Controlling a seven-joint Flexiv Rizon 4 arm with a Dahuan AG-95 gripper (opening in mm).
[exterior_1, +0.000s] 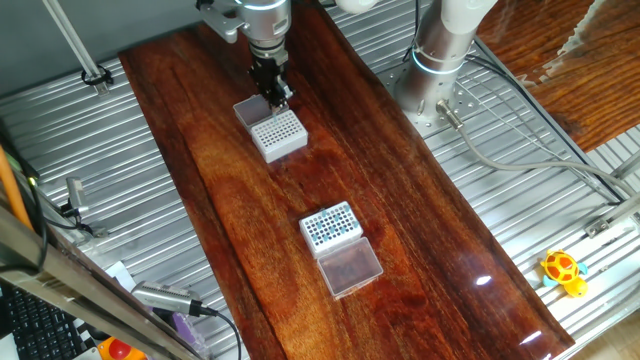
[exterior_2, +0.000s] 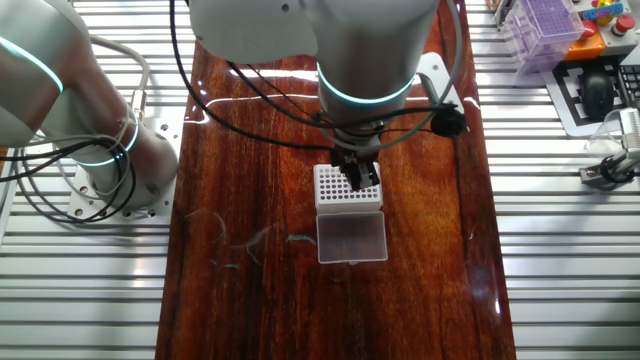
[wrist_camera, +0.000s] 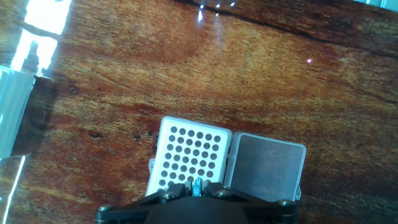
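A white rack (exterior_1: 279, 135) with rows of round holes sits at the far end of the wooden board, its clear lid (exterior_1: 252, 111) folded open behind it. My gripper (exterior_1: 281, 106) is just above the lid-side edge of this rack. In the wrist view a small teal piece (wrist_camera: 197, 186) shows between the fingertips, over the holes of the white rack (wrist_camera: 191, 153); the gripper is shut on it. Its lower end is hidden, so I cannot tell whether it touches a hole. A second rack (exterior_1: 331, 228) nearer the front has teal pieces in several holes.
The second rack's open lid (exterior_1: 351, 268) lies flat on its near side. The board (exterior_1: 235, 215) is bare between and around the two racks. Right of it stands a robot base (exterior_1: 425, 95) with a cable, and a yellow turtle toy (exterior_1: 563, 268) rests on the slatted metal table.
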